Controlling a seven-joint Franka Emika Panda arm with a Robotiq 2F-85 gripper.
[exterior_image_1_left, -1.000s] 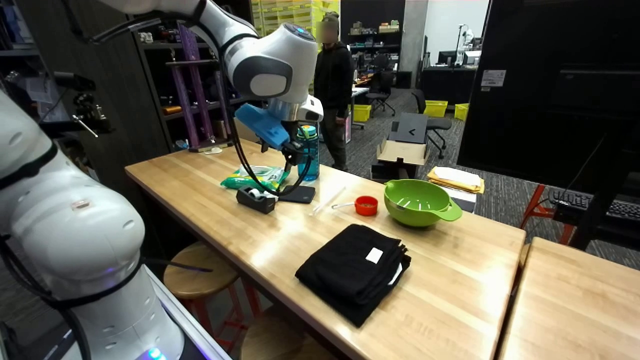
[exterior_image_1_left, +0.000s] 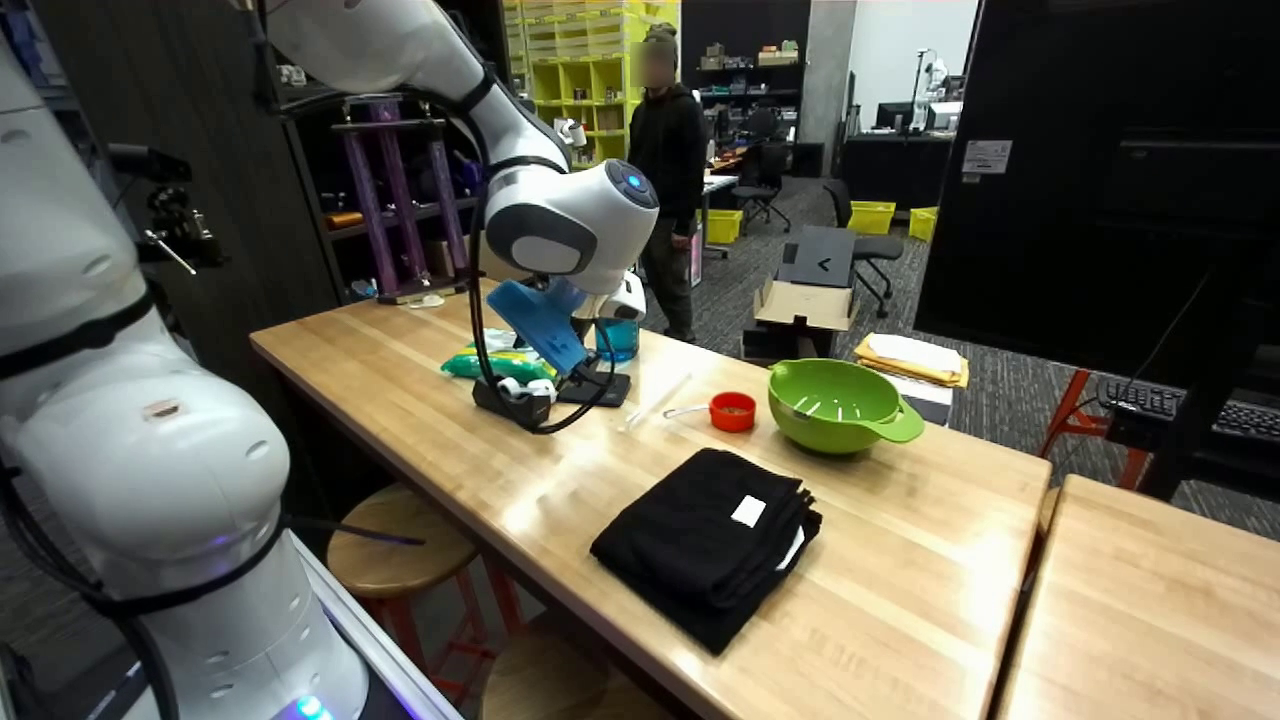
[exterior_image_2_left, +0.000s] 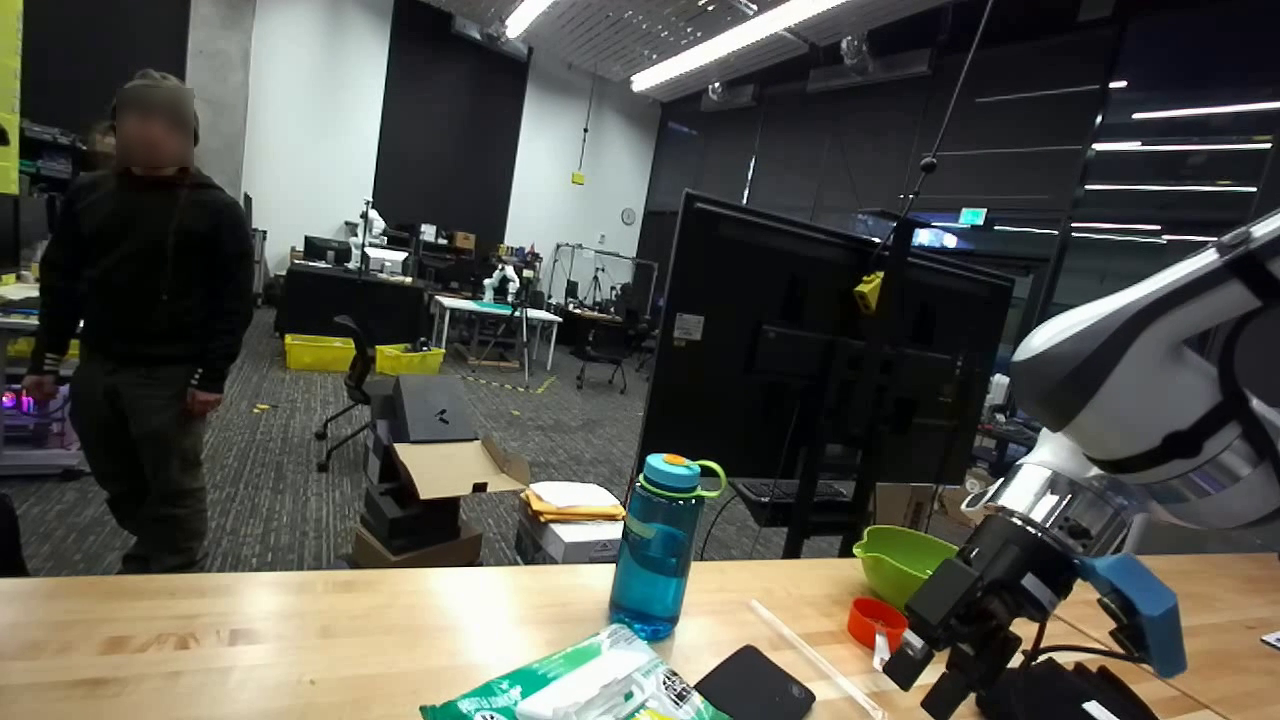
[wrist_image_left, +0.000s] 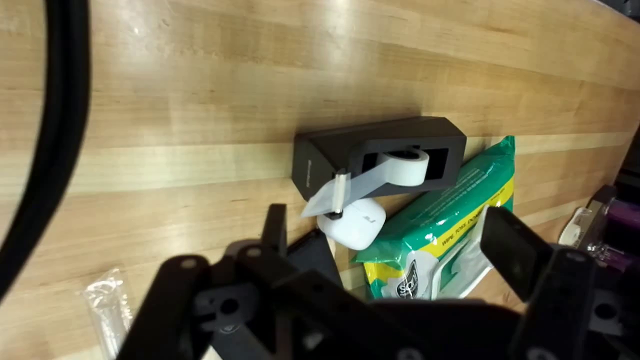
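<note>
My gripper stands open, its dark fingers (wrist_image_left: 274, 228) spread wide with nothing held between them. In the wrist view a black tape dispenser (wrist_image_left: 336, 150) with a white tape roll (wrist_image_left: 408, 169) lies beyond the fingertips. Against its side sits a small white rounded case (wrist_image_left: 354, 227). The green and yellow pack of wipes (wrist_image_left: 444, 222) lies to the right, partly covered by a finger. Part of a flat black item (wrist_image_left: 315, 255) shows beneath the gripper. From the side, the gripper (exterior_image_2_left: 930, 678) appears pointing down; its height above the table is hard to judge.
A blue bottle (exterior_image_2_left: 654, 552) stands close by at the table's far edge. Farther along are a clear tube (exterior_image_1_left: 655, 403), a red cup (exterior_image_1_left: 732, 412), a green colander (exterior_image_1_left: 828, 408) and folded black cloth (exterior_image_1_left: 708, 540). A cable hangs beside the gripper. The near right of the table is bare.
The arm has come down, bringing the gripper lower over the dispenser and wipes. It now hides more of the bottle in the first exterior view. The objects on the table stay in place.
</note>
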